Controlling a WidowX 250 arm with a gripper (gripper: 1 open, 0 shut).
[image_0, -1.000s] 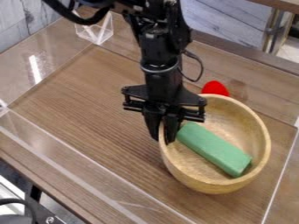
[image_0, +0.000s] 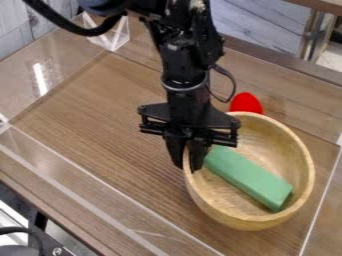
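Note:
My black gripper (image_0: 189, 154) reaches down at the left rim of a wooden bowl (image_0: 289, 160) on the right side of the table. Its fingertips are at that rim; whether they are closed on it is unclear. A green block (image_0: 251, 182) lies inside the bowl. A red object (image_0: 246, 103) shows behind the bowl, partly hidden.
The wooden table (image_0: 87, 130) is clear across its left and middle. A clear plastic object (image_0: 110, 34) sits at the back left edge. A shelf edge is at the top right, and black cabling is at the lower left.
The bowl and green block have shifted slightly over the last second, along with small movements of my gripper at the rim.

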